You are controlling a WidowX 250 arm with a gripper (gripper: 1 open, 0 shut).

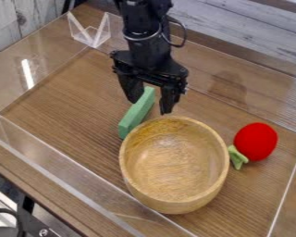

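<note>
The black robot gripper (151, 93) hangs over the table in the upper middle, open, with its fingers just above the upper part of a light green stick-like block (133, 118). The block lies diagonally on the wood, left of a large tan bowl (173, 171). Whether the fingers touch the block cannot be told. A red round object with a green stem (255, 141), like a tomato or strawberry toy, lies right of the bowl.
The wooden table (58, 116) is clear on the left and at the upper right. A pale edge runs along the back, and a dark cable shows at the bottom left corner.
</note>
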